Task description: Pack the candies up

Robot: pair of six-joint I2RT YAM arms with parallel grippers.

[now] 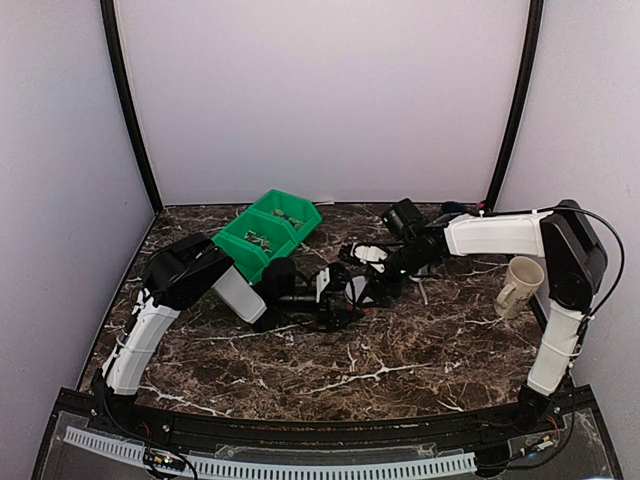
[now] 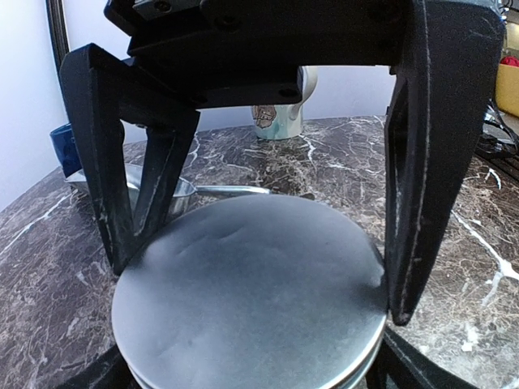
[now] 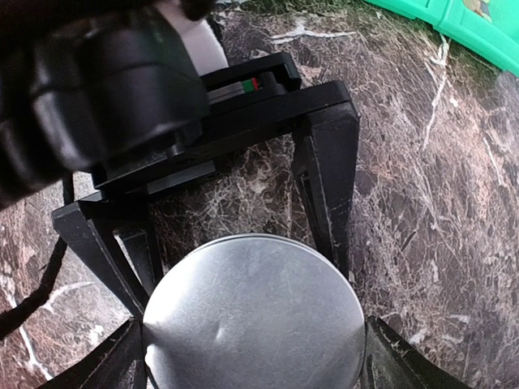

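A round silver-topped tin is between my two grippers, low over the middle of the table. My left gripper reaches it from the left, my right gripper from the right. In the left wrist view the tin's smooth grey face fills the lower middle, with the right gripper's spread fingers on both sides. The right wrist view shows a silver face beside the left gripper's fingers. Both fingers stand wide; whether their pads touch the tin is hidden. A green compartment tray holds small items.
A pale mug stands at the right, with a dark blue cup behind the right arm. The left wrist view has a metal scoop lying beyond the tin. The front of the table is clear.
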